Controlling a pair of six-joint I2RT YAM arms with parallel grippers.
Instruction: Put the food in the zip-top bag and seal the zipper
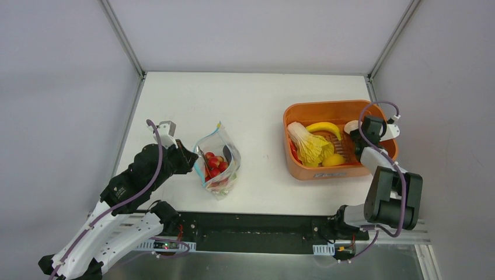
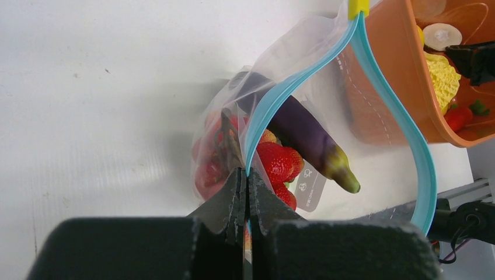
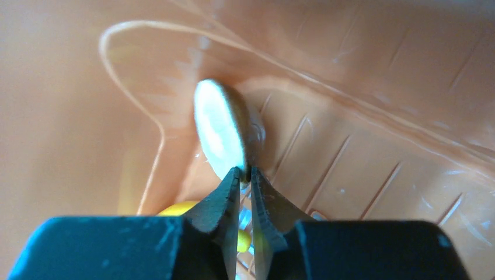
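Note:
The zip top bag (image 1: 217,178) stands at centre-left, holding red fruits, strawberries (image 2: 274,160) and an eggplant (image 2: 303,134). My left gripper is shut on its blue zipper edge. My right gripper is inside the orange bin (image 1: 300,172), fingertips close together at the lower edge of a pale oval item (image 3: 217,125); whether they grip it is unclear. The bin also holds a banana (image 1: 324,126), leafy cabbage (image 1: 315,149), a yellow fruit (image 1: 334,160) and red pieces.
The white table (image 1: 245,93) is clear behind and between bag and bin. Walls bound the workspace at left, right and back.

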